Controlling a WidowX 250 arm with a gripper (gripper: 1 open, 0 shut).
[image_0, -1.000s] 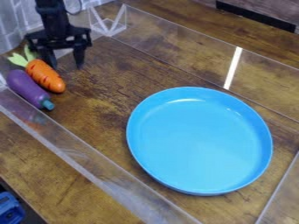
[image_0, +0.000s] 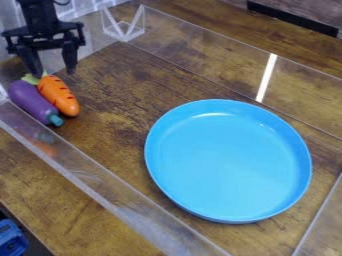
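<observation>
An orange toy carrot (image_0: 59, 95) with a pale green top lies at the upper left, alongside a purple toy eggplant (image_0: 32, 99) with a teal end. Just above them is my black gripper (image_0: 44, 62), its two dark fingers spread apart, with nothing visible between them. A large blue plate (image_0: 227, 160) occupies the right half of the wooden surface.
Clear plastic walls run along the left and right sides of the wooden surface (image_0: 147, 60). The middle and upper part are otherwise clear. A small blue object (image_0: 8, 238) is in the bottom left corner.
The gripper has moved left and slightly upward in the view over the last second. The carrot has shifted a little downward in the view from where it lay a second ago.
</observation>
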